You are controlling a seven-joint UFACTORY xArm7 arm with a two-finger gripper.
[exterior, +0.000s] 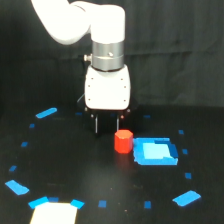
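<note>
A small red block (124, 141) sits on the black table, right beside a shallow blue-rimmed tray (174, 151) with a pale blue inside. Above and slightly left of the block, the white arm points its gripper (108, 127) downward. Two thin dark fingers stand apart, and nothing shows between them. The right finger's tip comes close to the block's top in this view; whether they touch, I cannot tell.
Small blue squares and light blue strips, such as one strip (186, 198) at front right, mark the table. A cream-coloured piece (53, 213) lies at the front left edge. Much of the table's left and front middle is clear.
</note>
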